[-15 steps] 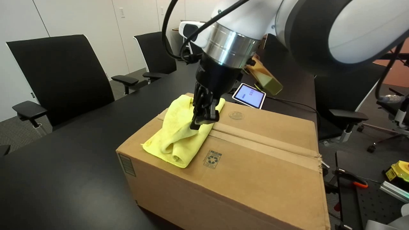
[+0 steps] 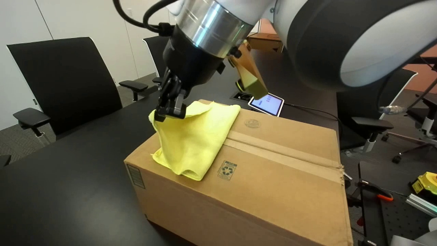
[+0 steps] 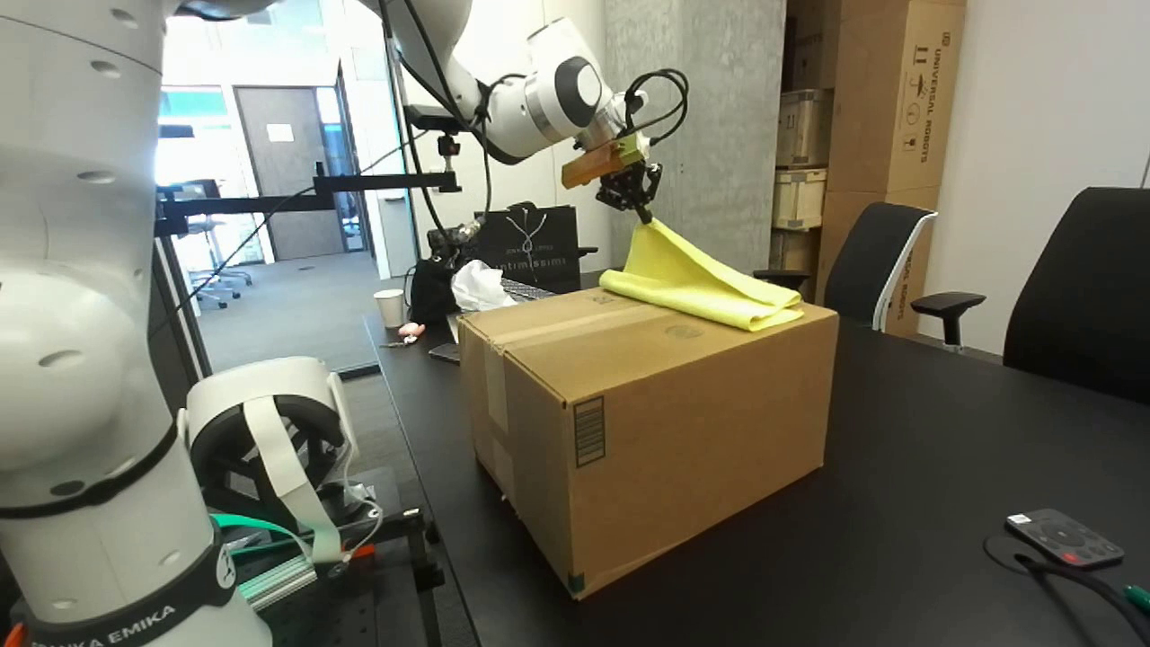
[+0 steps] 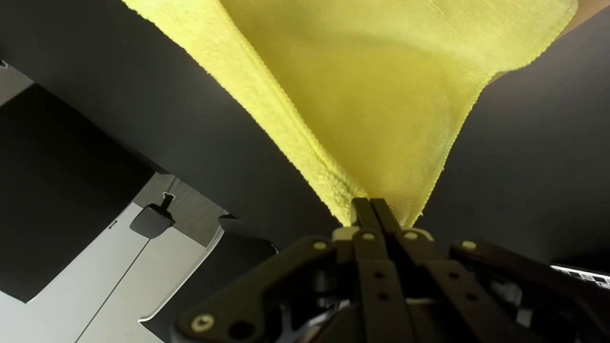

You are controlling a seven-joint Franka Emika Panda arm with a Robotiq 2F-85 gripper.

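A yellow cloth [image 2: 196, 139] lies partly on top of a cardboard box [image 2: 278, 176], with one corner lifted. My gripper [image 2: 170, 114] is shut on that corner, above the box's far-left end in exterior view 1. Seen from the other side, the cloth [image 3: 690, 280] rises as a slanting sheet to the gripper [image 3: 643, 214], while its folded part rests on the box. In the wrist view the cloth [image 4: 366, 114] narrows to a point at the closed fingertips of the gripper. How much cloth is between the fingers is hidden.
The box stands on a black table [image 2: 82, 184]. Behind it sits a small tablet screen [image 2: 268, 103]. Black chairs [image 2: 65, 82] line the table's side. A paper cup [image 3: 390, 307] and a black bag [image 3: 528, 246] are beyond the box. Bare table lies to the box's left in exterior view 1.
In exterior view 1 my gripper has moved left and somewhat up, drawing the cloth's corner with it. The cloth's raised part has unfolded toward the left; its lower edge stays on the box.
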